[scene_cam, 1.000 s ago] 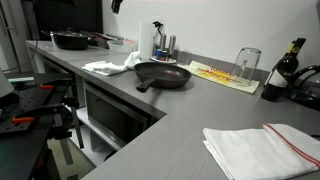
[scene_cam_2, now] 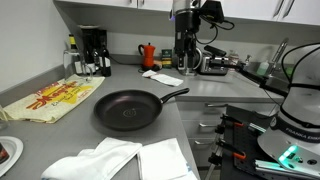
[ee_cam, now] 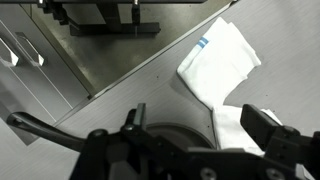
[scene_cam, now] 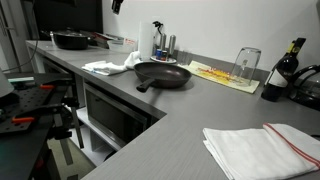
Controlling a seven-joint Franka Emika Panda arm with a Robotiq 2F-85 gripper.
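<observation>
A black frying pan [scene_cam: 163,74] rests on the grey counter, and its handle [scene_cam_2: 174,95] points toward the counter's front edge in exterior view 2. My gripper [scene_cam_2: 187,50] hangs high above the counter on the near side of the pan in that view. In the wrist view the gripper is open, its fingers [ee_cam: 136,115] wide apart with nothing between them. Below it lie part of the pan [ee_cam: 180,134] and a crumpled white towel [ee_cam: 217,65] with a blue stripe. The gripper's own parts hide much of the pan there.
A folded white towel with a red stripe [scene_cam: 262,150] lies on the near counter. A glass jar [scene_cam: 246,63] and a dark bottle [scene_cam: 285,70] stand by the wall. A black pot [scene_cam: 70,40] is at the far left. Bare counter [scene_cam: 185,125] lies between pan and folded towel.
</observation>
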